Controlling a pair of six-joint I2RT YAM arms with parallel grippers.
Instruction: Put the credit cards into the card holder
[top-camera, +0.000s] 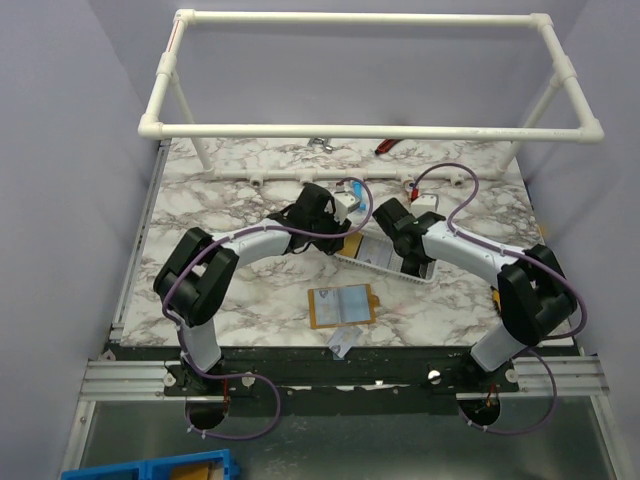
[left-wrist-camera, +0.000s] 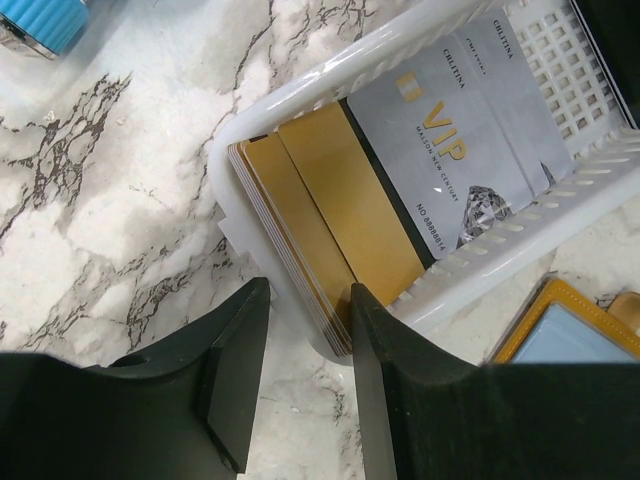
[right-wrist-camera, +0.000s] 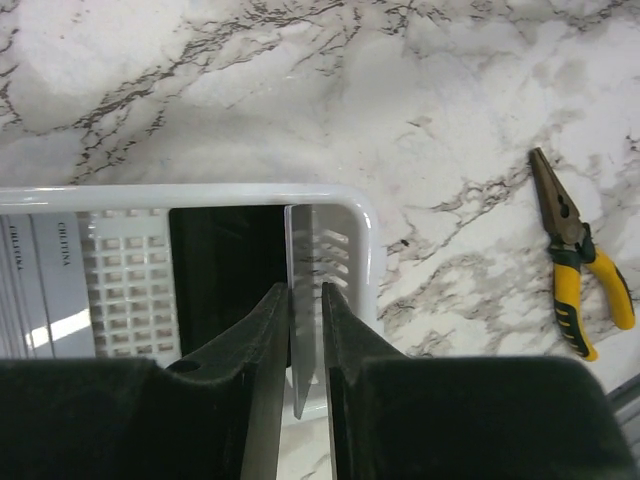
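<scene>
A white basket (left-wrist-camera: 500, 248) holds several cards. At its left end stand gold cards (left-wrist-camera: 360, 200), some in a stack on edge, beside a grey VIP card (left-wrist-camera: 450, 120). My left gripper is closed around that end wall, one finger outside and the other inside by the stack. Over the basket's right end my right gripper is part open, with a thin clear-grey card (right-wrist-camera: 303, 270) on edge in its gap. Left of that card lies a black card (right-wrist-camera: 225, 270). The open card holder (top-camera: 342, 306), tan-edged with clear pockets, lies in front of the basket.
A loose pale card (top-camera: 344, 341) lies at the front edge below the holder. Yellow-black pliers (right-wrist-camera: 570, 250) rest right of the basket. Behind it is a blue-handled tool (top-camera: 358, 195). The marble table's front left is clear.
</scene>
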